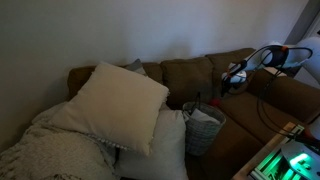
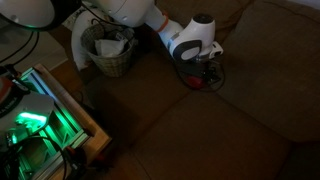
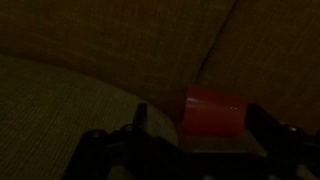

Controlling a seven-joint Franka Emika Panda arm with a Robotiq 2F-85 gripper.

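A small red object (image 3: 213, 112) lies on the brown couch, dim but clear in the wrist view between and just beyond my fingertips. My gripper is open, its dark fingers standing apart on either side of that object, with no visible grip on it. In exterior view 2 the red object (image 2: 195, 81) shows close to the gripper (image 2: 211, 76), low at the couch seat. Exterior view 1 has the red object (image 1: 215, 103) just left of and below the gripper (image 1: 226, 88). Darkness hides any contact.
A woven basket (image 1: 202, 128) holding pale cloth stands on the couch left of the gripper. Large white pillows (image 1: 115, 105) and a knitted blanket (image 1: 55, 152) fill the left end. Bare couch seat (image 2: 185, 135) spreads out in front of the gripper.
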